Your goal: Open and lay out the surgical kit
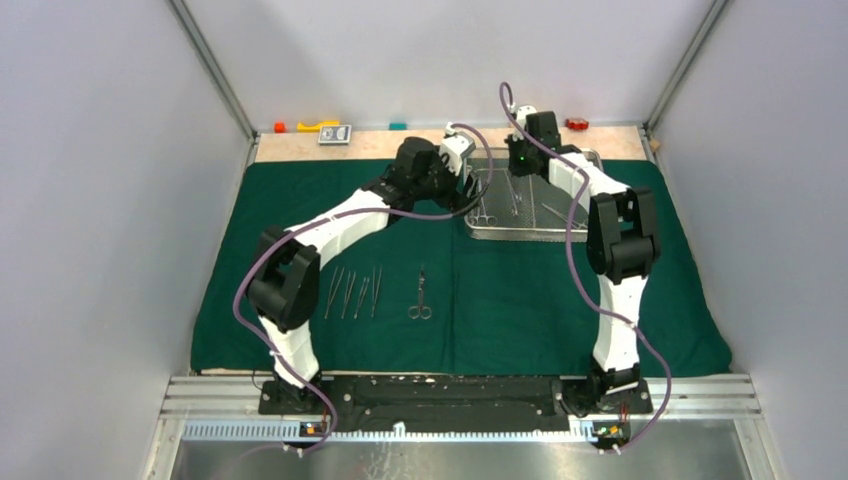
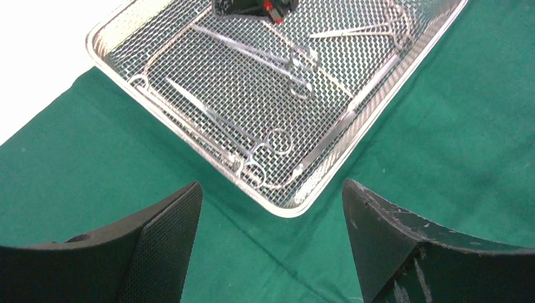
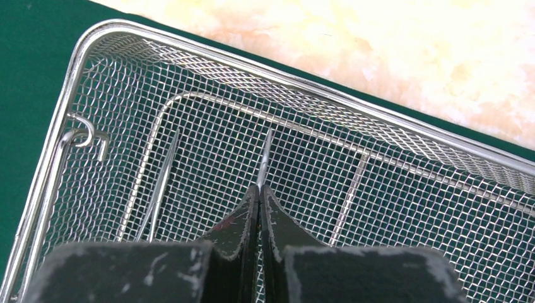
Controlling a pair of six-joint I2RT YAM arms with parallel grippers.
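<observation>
My left gripper is open beside the front left corner of the wire-mesh tray point(image 1: 525, 235), nothing between its wide-set fingers. Inside the tray, a ringed instrument point(image 2: 211, 117) lies near the left wall and another point(image 2: 243, 50) near the middle. A third ringed instrument point(image 2: 353, 31) rests towards the right. My right gripper is shut over the tray's far part. A slim tip point(image 3: 265, 151) shows just ahead of its fingertips; no grip on it shows. Scissors point(image 1: 421, 295) and several thin instruments point(image 1: 354, 295) lie on the green cloth.
The tray's raised rim point(image 3: 284, 76) runs along the pale back strip point(image 1: 380, 145). Small items, including a grey box point(image 1: 335, 134) and a red object point(image 1: 576, 124), sit on that strip. Cloth in front of the tray point(image 1: 530, 300) is clear.
</observation>
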